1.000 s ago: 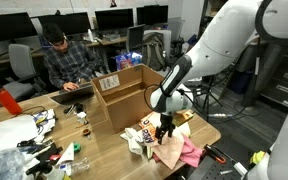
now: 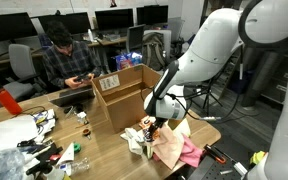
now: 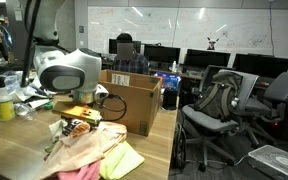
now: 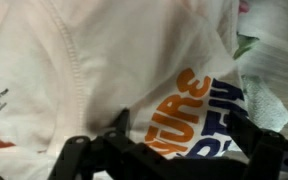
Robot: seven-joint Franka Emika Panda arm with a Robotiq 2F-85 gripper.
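Note:
My gripper stands open above a pale pink cloth (image 4: 134, 50), which fills most of the wrist view. Orange and blue letters (image 4: 194, 115) are printed on the cloth, between and beyond the fingers. From the side, the gripper (image 2: 155, 127) is low over a heap of fabrics, at the back of the pale pink cloth (image 2: 170, 149). A brighter pink cloth (image 2: 190, 154) and a yellow one (image 3: 122, 161) lie partly under it. Whether the fingertips touch the fabric cannot be seen.
Behind the heap stands an open cardboard box (image 2: 124, 100). Small items and a white bag (image 2: 4, 165) crowd the table's left side. A yellow bottle (image 3: 5, 107) is near the arm. Bare wood lies left of the cloths. A person (image 2: 69, 60) sits beyond.
The gripper has shifted a little left in the first exterior view, from over the pale cloth toward its back edge. The person now leans lower over their hands.

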